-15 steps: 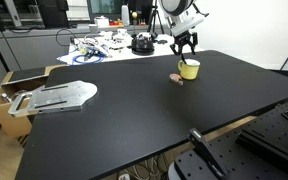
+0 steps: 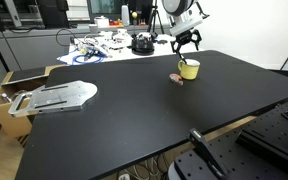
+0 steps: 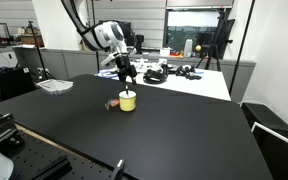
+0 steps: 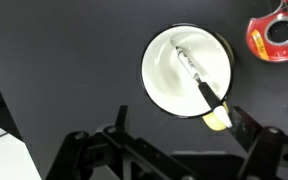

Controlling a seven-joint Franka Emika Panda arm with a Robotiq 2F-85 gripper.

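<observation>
A yellow mug (image 2: pixel 189 71) with a white inside stands upright on the dark table. In the wrist view a white and black marker (image 4: pixel 193 68) leans in the mug (image 4: pixel 160 80), its black end reaching over the rim near the yellow handle (image 4: pixel 218 119). My gripper is open above the mug, with the marker's black end close to the right finger and not clasped. From the side, the gripper (image 3: pixel 127 74) hangs just over the mug (image 3: pixel 128 103), pointing down.
A red tape roll (image 4: pixel 278 37) lies beside the mug, clear of it. On the table's far left in exterior view 1 sits a pale metal plate (image 2: pixel 62 97). Much of the dark tabletop (image 3: pixel 184 125) is bare.
The mug and the tape roll have stayed in place.
</observation>
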